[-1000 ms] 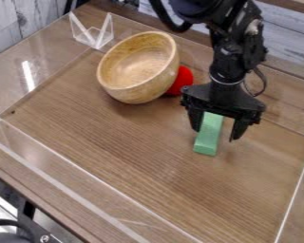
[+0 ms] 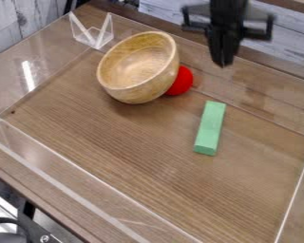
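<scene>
A dark gripper (image 2: 222,52) is raised at the top right of the camera view, blurred; its fingertips are hard to make out. Below it a green bar (image 2: 209,128) lies flat on the wooden table (image 2: 117,171), apart from the gripper.
A wooden bowl (image 2: 138,66) sits at upper centre with a red round object (image 2: 181,82) against its right side. A clear angular object (image 2: 92,30) is at the back left. The front of the table is clear.
The gripper has risen up and back, away from the green bar, which is now fully uncovered on the table.
</scene>
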